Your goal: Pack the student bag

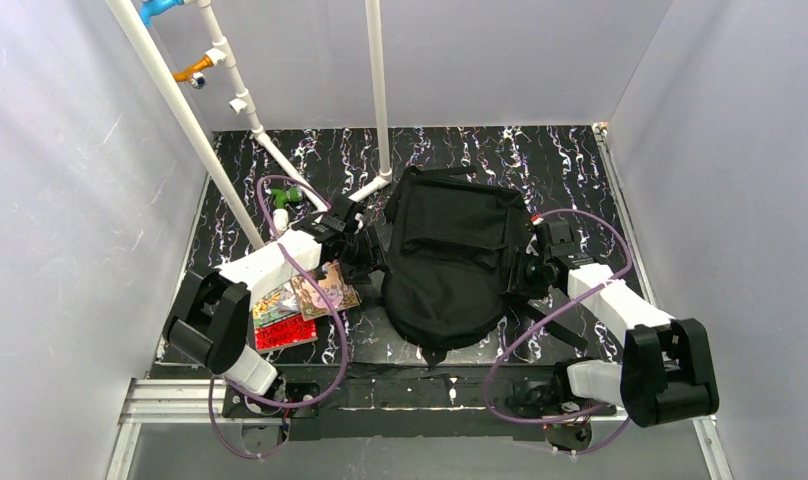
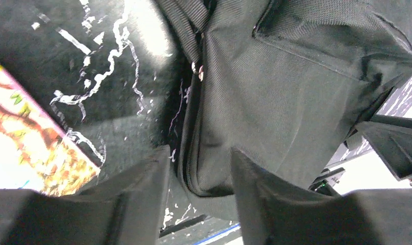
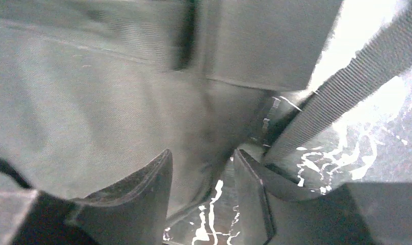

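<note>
The black student bag (image 1: 450, 290) lies open and flat in the middle of the table. My left gripper (image 1: 370, 262) hangs over its left edge, fingers parted, with the bag's folded edge (image 2: 209, 122) below them in the left wrist view. My right gripper (image 1: 520, 275) is at the bag's right side, fingers parted above its edge and a strap (image 3: 346, 87). Neither visibly holds anything. Books (image 1: 285, 332) lie left of the bag, one showing colourful in the left wrist view (image 2: 35, 138).
White pipe frames (image 1: 180, 110) with blue and orange taps (image 1: 192, 70) stand at back left. A green item (image 1: 288, 197) lies by the pipes. Bare table shows behind and right of the bag.
</note>
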